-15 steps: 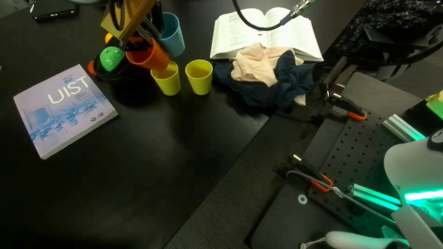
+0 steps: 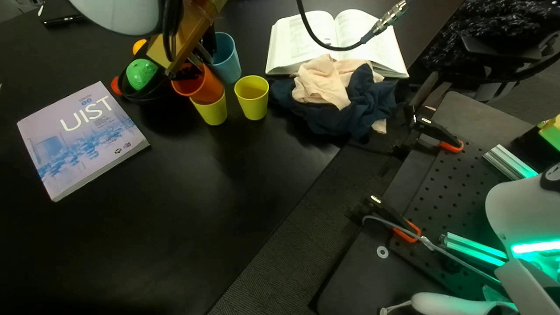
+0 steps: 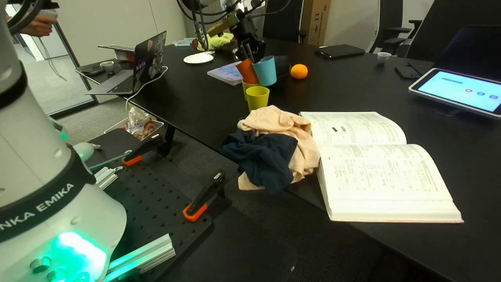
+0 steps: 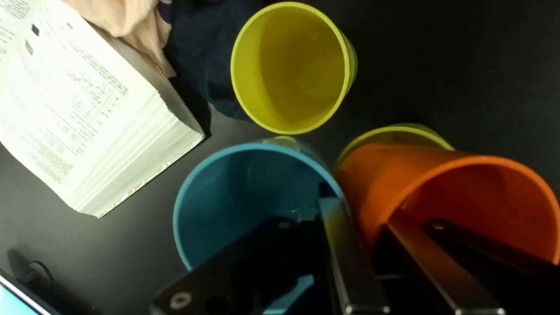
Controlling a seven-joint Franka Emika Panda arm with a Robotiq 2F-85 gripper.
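Note:
In the wrist view my gripper is shut on the adjoining walls of a blue cup [image 4: 225, 194] and an orange cup [image 4: 383, 173], one finger inside each. Both cups look tilted and off the table in exterior view 2, the blue one [image 3: 265, 70] beside the orange one [image 3: 246, 71]. Under the orange cup stands a yellow cup [image 2: 212, 112], its rim mostly covered; whether the orange base is inside it, I cannot tell. A second yellow cup [image 2: 253, 99] stands upright and empty just to the right.
A crumpled peach and navy cloth [image 2: 336, 94] lies by an open book [image 2: 294, 42]. Left of the cups are a black bowl [image 2: 137, 95] holding a green ball [image 2: 140, 73] and a UIST book [image 2: 78, 139]. The front of the black table [image 2: 157, 231] is clear.
My gripper has moved right and slightly down in exterior view 1, carrying both cups. The orange cup now covers more of the yellow cup beneath it, which has shifted slightly.

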